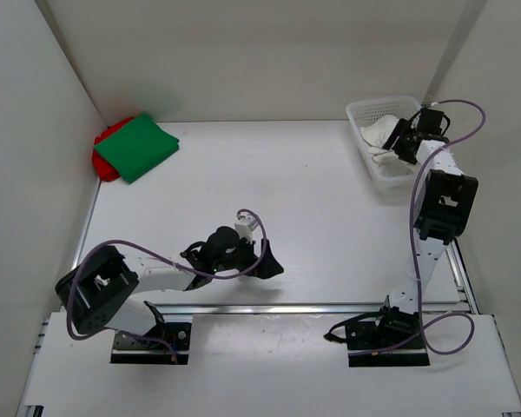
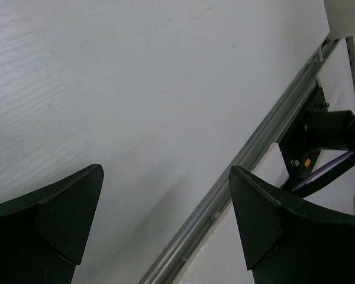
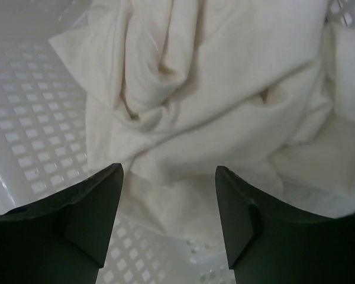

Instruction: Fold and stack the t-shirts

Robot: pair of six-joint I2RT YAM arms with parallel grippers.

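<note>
At the far left lies a folded green t-shirt (image 1: pixel 139 149) on top of a red one (image 1: pixel 104 165), whose edge shows beneath it. Cream-white cloth (image 1: pixel 380 130) lies crumpled in the white basket (image 1: pixel 361 113) at the back right. Over that basket is my right gripper (image 1: pixel 398 139); in the right wrist view its fingers (image 3: pixel 86 216) stand apart with the white cloth (image 3: pixel 207 136) below and beyond them, none visibly gripped. My left gripper (image 1: pixel 267 261) hovers over bare table near the front, its fingers (image 2: pixel 65 213) wide apart and empty.
The perforated basket wall (image 3: pixel 38 118) rises close to the right gripper. Most of the white table (image 1: pixel 252 174) is clear between the shirt stack and the basket. A metal rail (image 1: pixel 278 308) runs along the front edge.
</note>
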